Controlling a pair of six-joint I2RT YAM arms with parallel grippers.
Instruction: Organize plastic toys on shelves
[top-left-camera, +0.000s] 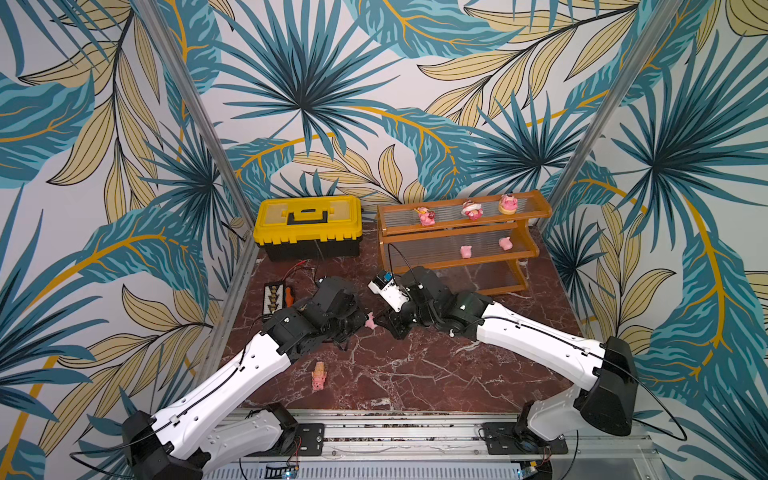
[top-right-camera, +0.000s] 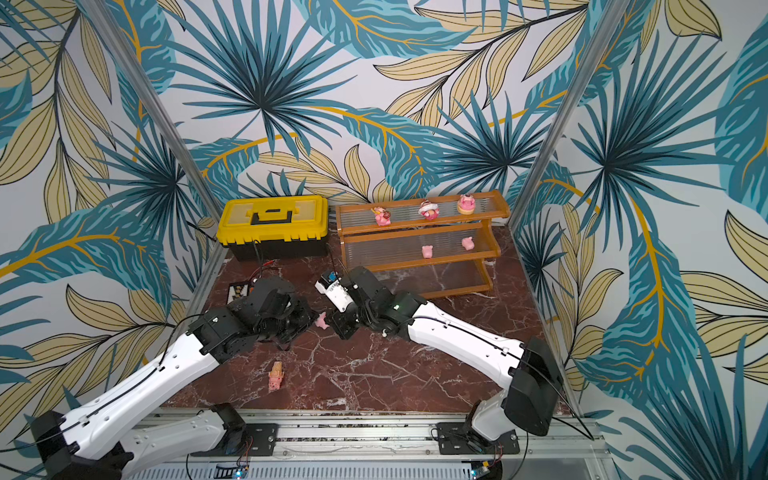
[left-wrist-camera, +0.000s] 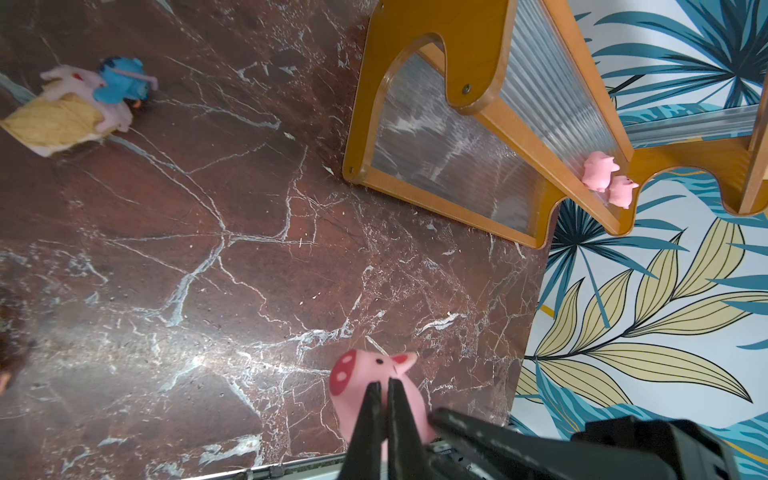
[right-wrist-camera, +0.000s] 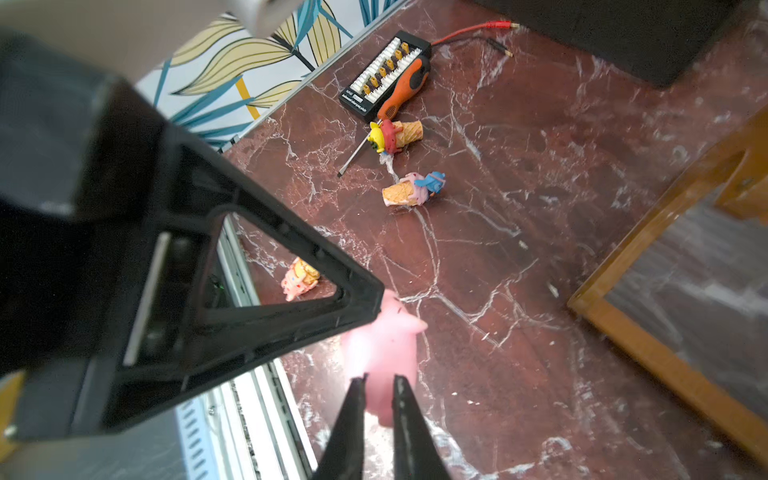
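Observation:
A pink pig toy (left-wrist-camera: 360, 371) is off the table between my two grippers, seen close up in both wrist views. My left gripper is shut, its fingertips close together against the pig. From the other side comes my right gripper, its fingers parted around the pig's (right-wrist-camera: 392, 340) lower body. In the top left view little of the pig (top-left-camera: 370, 321) shows between the arms. On the wooden shelf unit (top-left-camera: 456, 262), two small pigs (top-left-camera: 465, 251) stand on the middle level and several pink figures (top-left-camera: 472, 209) on the top.
An ice-cream toy (top-left-camera: 318, 376) lies near the front edge. Two more, one blue-topped (right-wrist-camera: 416, 189) and one yellow-red (right-wrist-camera: 392, 136), lie near an orange-handled screwdriver (right-wrist-camera: 406, 86). A yellow-lidded toolbox (top-left-camera: 308, 216) stands back left. The right front table is clear.

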